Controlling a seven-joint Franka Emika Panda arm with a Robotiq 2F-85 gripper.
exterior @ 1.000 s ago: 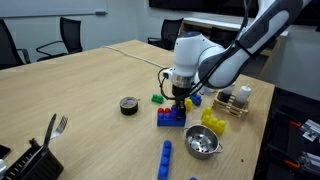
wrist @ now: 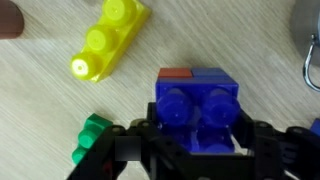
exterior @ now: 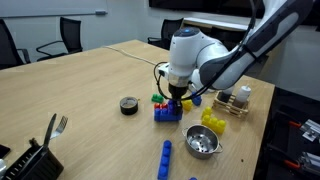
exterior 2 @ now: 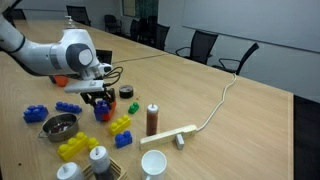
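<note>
In the wrist view my gripper is shut on a blue toy brick (wrist: 198, 106) with round studs facing the camera. A reddish strip (wrist: 174, 73) shows along the brick's far edge, beside a blue one; how these pieces join is unclear. From the first exterior view, the gripper (exterior: 176, 104) is low over the table, with blue bricks (exterior: 166, 115) at its fingers and some red beside them. The second exterior view has blue (exterior 2: 102, 114) and red pieces under the gripper; the fingertips are partly hidden there.
A metal pot (exterior: 202, 141) stands close to the gripper, with a long blue brick (exterior: 165, 158) nearby. Yellow bricks (exterior 2: 120, 125), a green brick (exterior 2: 133, 108), a brown cylinder (exterior 2: 152, 121) and a white mug (exterior 2: 154, 164) lie around. The table's far side (exterior 2: 240, 125) is mostly clear.
The arm has shifted slightly left and upward in the first exterior view over the last second. The pot and the long blue brick have not moved.
</note>
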